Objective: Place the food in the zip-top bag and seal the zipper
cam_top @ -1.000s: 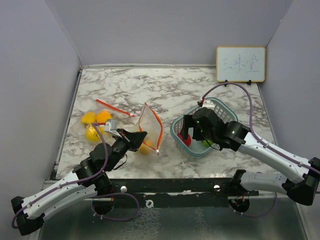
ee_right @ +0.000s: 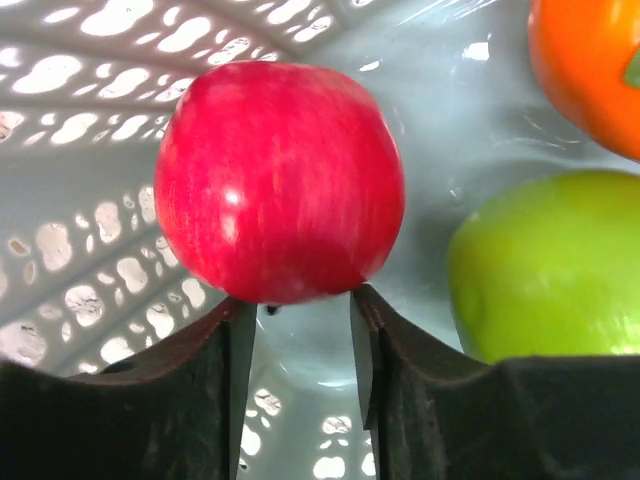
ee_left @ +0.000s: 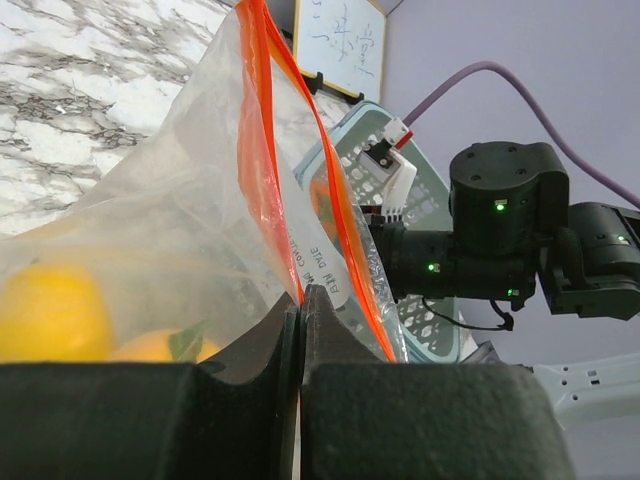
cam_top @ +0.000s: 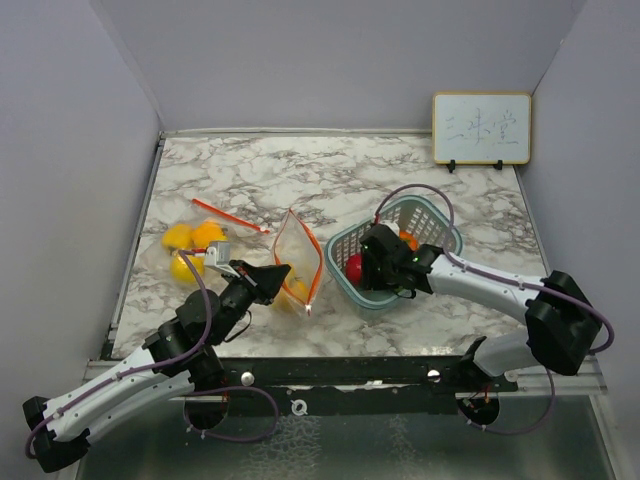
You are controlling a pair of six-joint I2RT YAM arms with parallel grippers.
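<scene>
An open zip top bag [cam_top: 298,250] with orange zipper edges holds yellow food [ee_left: 55,310]. My left gripper is shut on the bag's edge. My right gripper is down inside the plastic basket [cam_top: 350,300], part open, its fingertips at the lower side of a red fruit [ee_right: 280,180]; whether it grips it is unclear. A green fruit [ee_right: 545,270] and an orange one [ee_right: 590,70] lie beside it.
At the left, another bag with yellow food [cam_top: 180,238] lies on the marble table [cam_top: 270,170]. A whiteboard [cam_top: 481,120] stands at the back right. The back middle is clear.
My right arm has moved left and down into the basket, to the red fruit; the basket has shifted slightly left. The left arm stays in place.
</scene>
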